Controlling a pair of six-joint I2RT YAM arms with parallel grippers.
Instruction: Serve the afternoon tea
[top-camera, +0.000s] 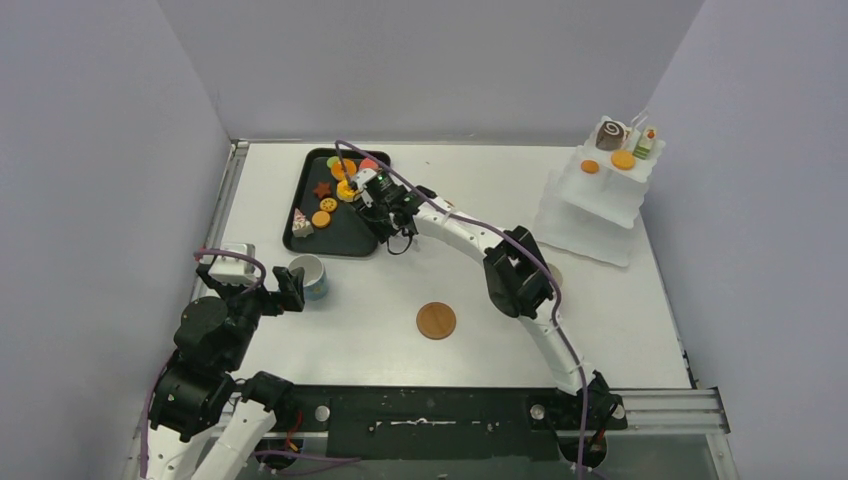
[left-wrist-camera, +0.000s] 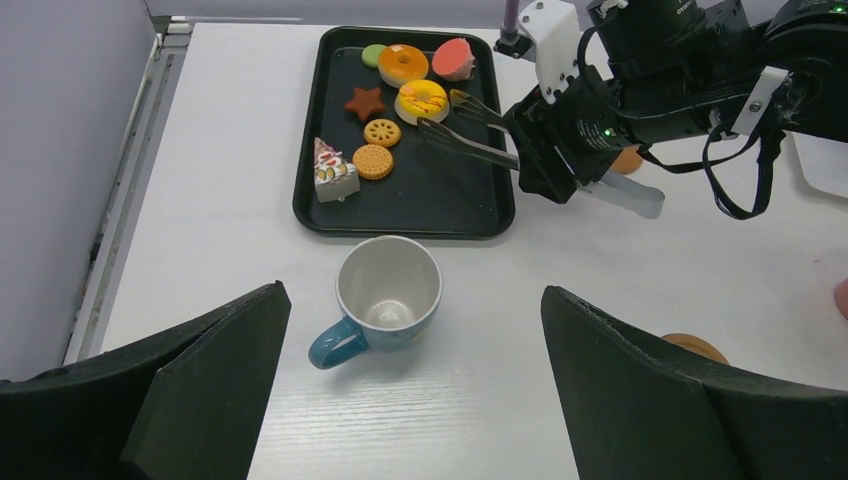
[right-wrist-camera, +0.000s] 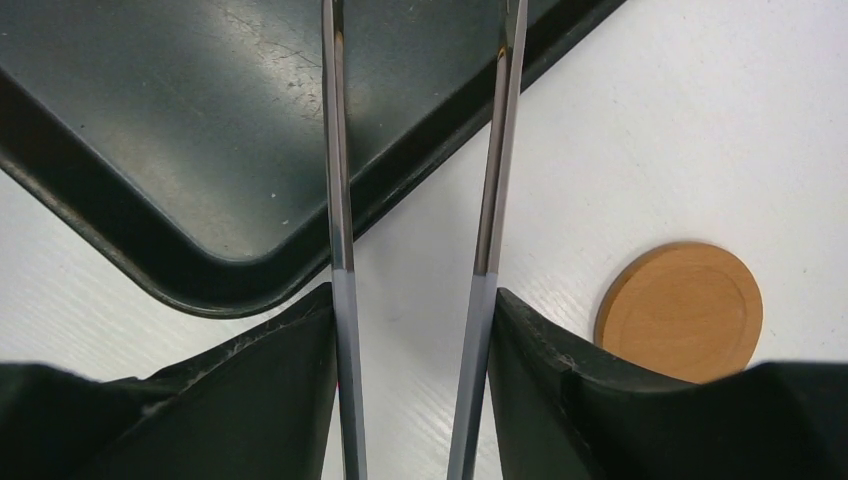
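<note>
Sweets lie in the black tray (left-wrist-camera: 430, 205): a yellow iced ring (left-wrist-camera: 422, 101), an orange ring (left-wrist-camera: 402, 64), a pink piece (left-wrist-camera: 453, 60), a brown star (left-wrist-camera: 365, 103), two round biscuits and a cake wedge (left-wrist-camera: 335, 172). Over the tray, my right gripper has two metal forks between its short black fingers, their tips close to the yellow ring's right side. I see them loose there; in the right wrist view the tips run out of the top. My left gripper (top-camera: 290, 288) stands open near the white-and-blue mug (left-wrist-camera: 388, 285), holding nothing.
At the far right stands a white tiered stand (top-camera: 600, 195), with a chocolate roll (top-camera: 610, 135), a cake slice and orange biscuits on it. A round brown coaster (top-camera: 436, 320) lies front centre. The right arm spans the table's middle; bare table surrounds the coaster.
</note>
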